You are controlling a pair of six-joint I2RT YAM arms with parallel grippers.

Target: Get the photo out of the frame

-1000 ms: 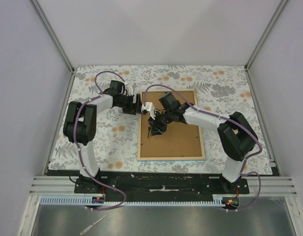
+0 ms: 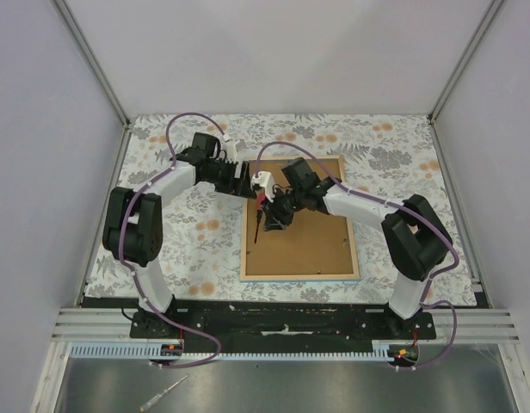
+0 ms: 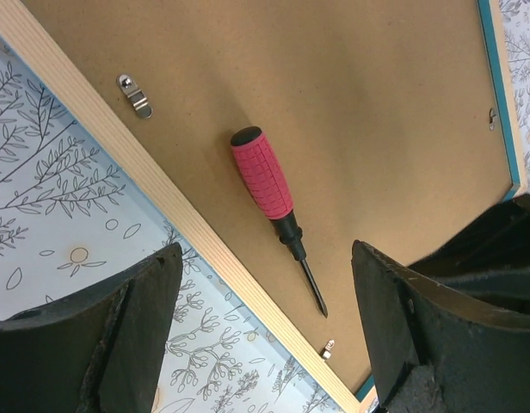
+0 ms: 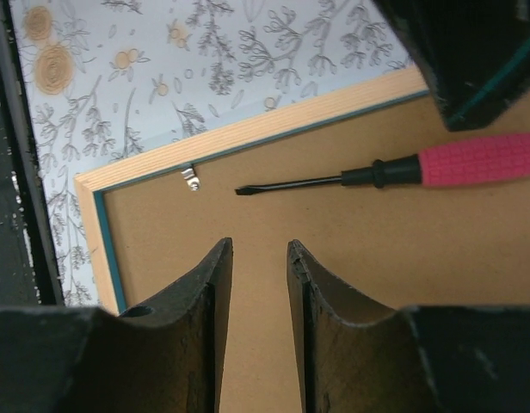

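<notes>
The photo frame lies back up, its pale wooden rim [image 2: 244,249] around a brown backing board [image 2: 308,249]. Any photo is hidden under the board. A screwdriver with a red handle and black shaft rests on the board near the left rim; in the right wrist view the screwdriver [image 4: 480,161] points its tip toward a corner. My left gripper is open over the left rim, nothing between its fingers. Over the board, beside the screwdriver, my right gripper stands partly open and empty.
Small metal tabs sit along the frame's inner edge, such as one tab [image 3: 134,95] by the handle and another tab [image 4: 190,178] near the corner. Patterned cloth [image 2: 187,249] around the frame is clear. Both grippers are close together.
More of the screwdriver's red handle shows between the grippers, and its tip lies slightly farther left. The left arm has shifted up and a little toward the front. The right arm has barely moved.
</notes>
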